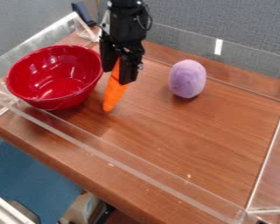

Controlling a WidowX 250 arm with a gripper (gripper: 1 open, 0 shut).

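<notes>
An orange carrot [115, 92] stands tilted just right of a red bowl [52, 77]. My black gripper [122, 66] is over the carrot's upper end, with its fingers around that part; whether they are closed on it is hard to make out. The carrot's lower tip points down toward the wooden table, and I cannot tell whether it touches it.
A purple egg-shaped object [187, 79] lies on the wooden table [189, 149] to the right. Clear plastic walls edge the workspace, and the table's middle and front right are clear.
</notes>
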